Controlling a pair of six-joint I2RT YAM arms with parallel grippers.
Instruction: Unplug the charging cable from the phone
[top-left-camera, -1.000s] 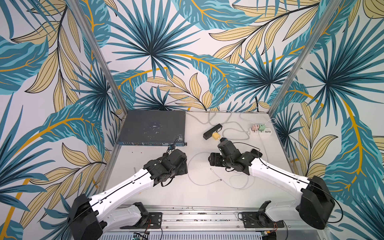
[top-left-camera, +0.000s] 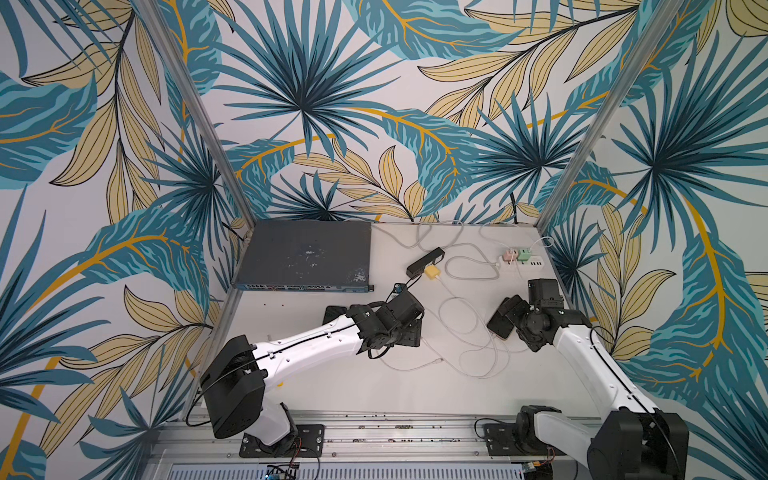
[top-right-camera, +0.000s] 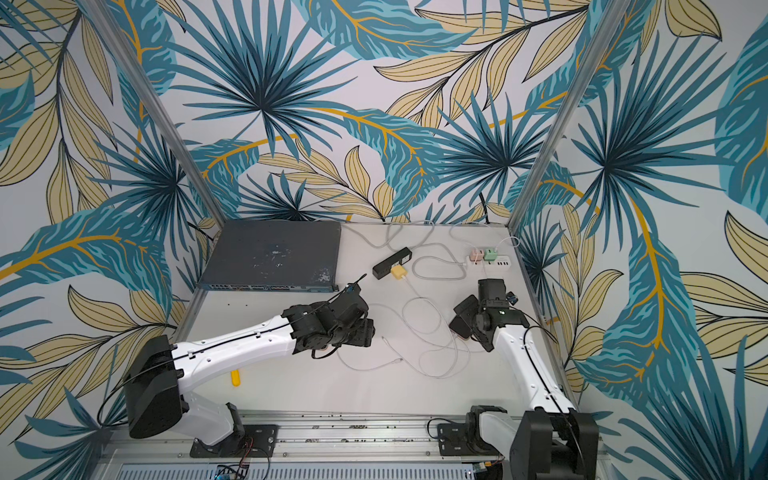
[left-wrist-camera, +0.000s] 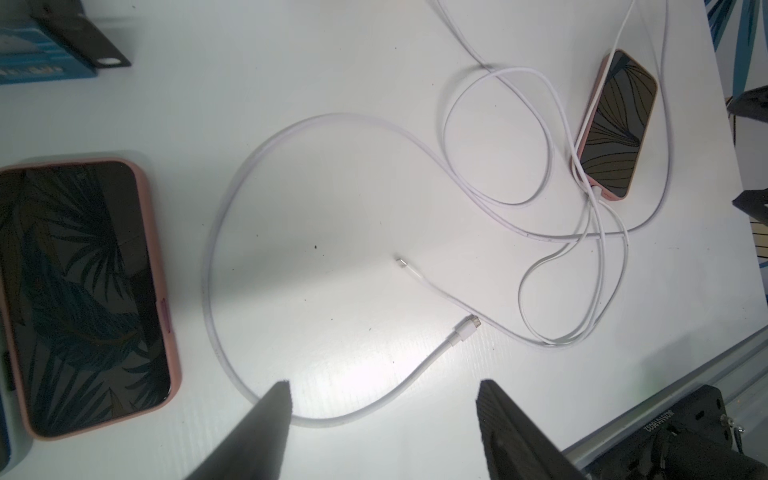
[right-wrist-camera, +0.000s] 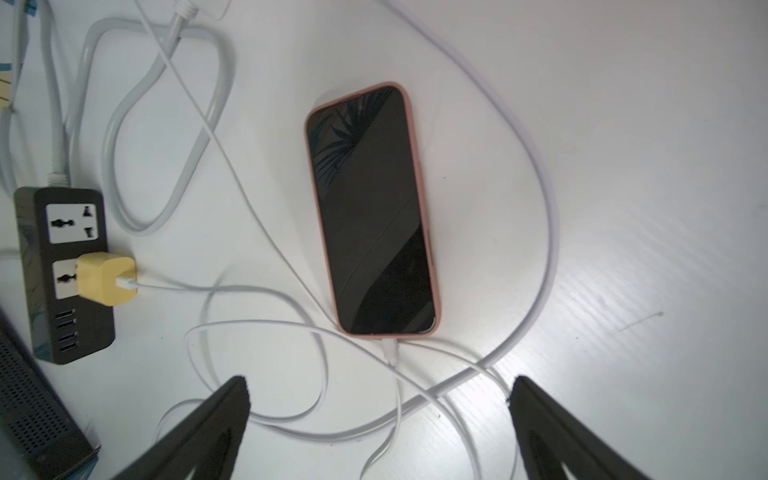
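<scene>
A pink-cased phone (right-wrist-camera: 373, 209) lies screen up at the table's right, with a white cable plug (right-wrist-camera: 391, 349) in its bottom end. My right gripper is open above that end, nothing between its fingers. My left gripper hangs open over the middle-left, above loose white cable ends (left-wrist-camera: 466, 326). A second pink-cased phone (left-wrist-camera: 84, 288) lies to its left.
A dark switch (top-left-camera: 304, 252) fills the back left. A black power strip with a yellow charger (right-wrist-camera: 108, 278) and a white strip (top-right-camera: 500, 261) with pink and green chargers stand behind. Loose cables cover the middle.
My right arm has swung rightward to over the right-hand phone. My left arm has moved right and slightly toward the back from a second ago.
</scene>
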